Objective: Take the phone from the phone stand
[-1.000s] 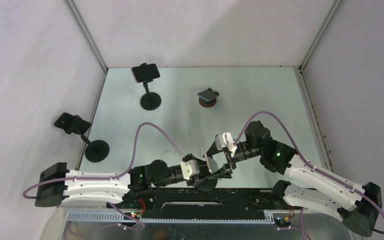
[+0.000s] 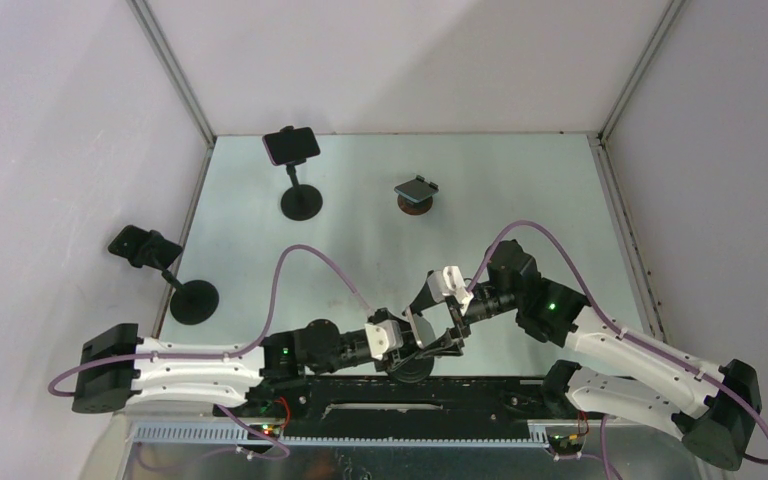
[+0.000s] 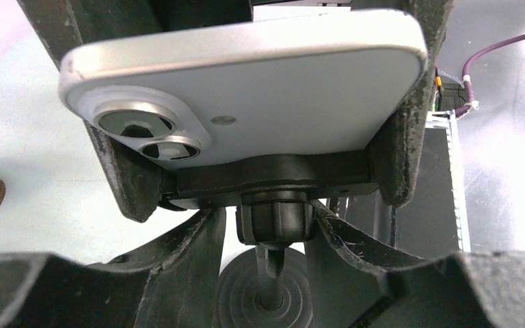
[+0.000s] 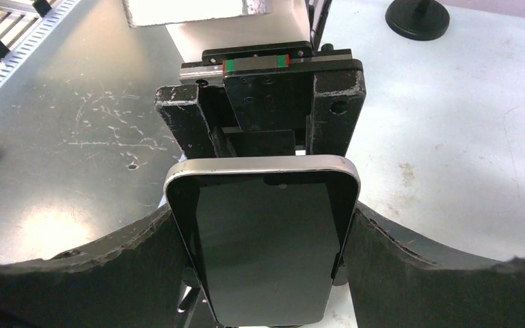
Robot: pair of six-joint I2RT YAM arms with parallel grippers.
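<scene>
The white phone (image 3: 246, 89) sits tilted in a black stand (image 3: 277, 219), its camera side showing in the left wrist view. In the right wrist view its dark screen (image 4: 266, 239) faces me. My left gripper is part open, one finger on each side of the stand's joint below the clamp, a thin light gap showing on the left. The fingers of my right gripper flank the phone's two long edges; firm contact cannot be judged. From above, both grippers and the phone (image 2: 423, 329) crowd together over the stand's round base (image 2: 413, 371).
Other stands hold a phone at back left (image 2: 291, 146) and a phone at left (image 2: 145, 245). A low stand (image 2: 416, 203) with a flat grey device is at back centre. Much of the table (image 2: 360, 240) behind my arms is clear.
Both arms have shifted only very slightly over the last second. The phone is still in the stand between the two grippers.
</scene>
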